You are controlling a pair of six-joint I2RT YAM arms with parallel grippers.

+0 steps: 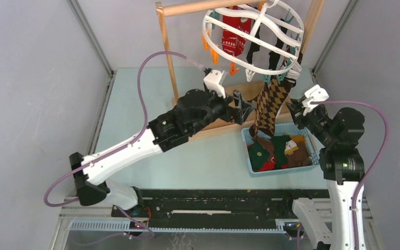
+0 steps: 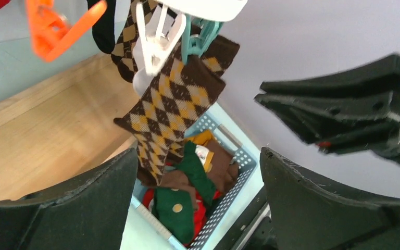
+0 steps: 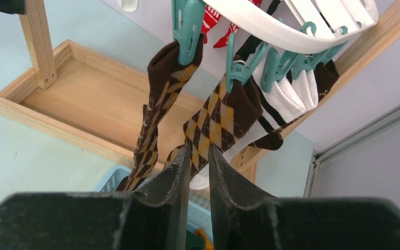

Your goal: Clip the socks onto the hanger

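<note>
A brown argyle sock (image 1: 268, 107) hangs below the white round hanger (image 1: 250, 36). In the left wrist view its top sits at a teal clip (image 2: 200, 39); in the right wrist view the same sock (image 3: 156, 112) hangs from a teal clip (image 3: 188, 31). Another argyle sock (image 3: 221, 117) and a white striped sock (image 3: 281, 101) hang from further teal clips. My left gripper (image 1: 247, 107) stands open, left of the hanging sock. On its right, my right gripper (image 1: 295, 112) is slightly open, a narrow empty gap between its fingers. Both are apart from the sock.
A light blue basket (image 1: 250, 167) holding green, red and brown socks stands below the hanger. Orange clips (image 1: 233, 67) and a white clip (image 1: 249, 75) hang along the near rim. The wooden stand (image 1: 167, 57) frames the hanger. The table's left side is clear.
</note>
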